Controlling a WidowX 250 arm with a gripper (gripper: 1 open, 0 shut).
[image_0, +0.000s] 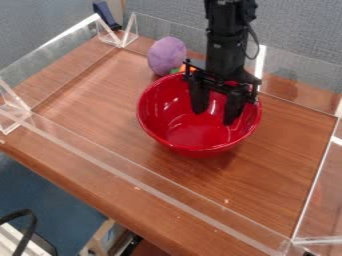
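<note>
My black gripper (217, 101) comes down from the top and hangs over a red bowl (181, 131), its fingers reaching inside the rim. The fingers stand apart, one toward the left and one toward the right; whether anything small lies between them is unclear. A purple round object (166, 55) sits on the wooden table (80, 100), behind the bowl to the left.
Clear plastic walls border the table (114, 175) on several sides. The left part and the front of the tabletop are clear. A grey panel stands behind, and the floor shows at the lower left.
</note>
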